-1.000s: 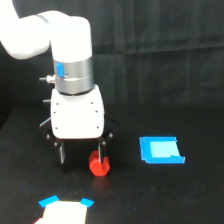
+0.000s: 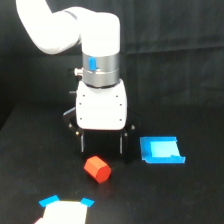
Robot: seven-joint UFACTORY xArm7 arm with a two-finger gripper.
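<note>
A small red block [image 2: 97, 169] lies on the dark table, turned at an angle, with a lighter orange-red end face showing. Above it in the image hangs my white gripper [image 2: 101, 150], its two thin dark fingers [image 2: 121, 146] spread wide apart. Nothing shows between them, so the gripper stands open. The fingertips appear clear of the block; how high they are above the table is hard to judge.
To the right, a light square framed in blue tape [image 2: 162, 149] marks the table. A pale, blue-taped patch [image 2: 66, 212] sits at the lower left edge. Bare dark table surrounds the block, with a dark curtain [image 2: 170, 60] behind.
My gripper has shifted right and a little up in the image, staying open. The red block has turned and sits slightly lower in view. The taped square has not moved.
</note>
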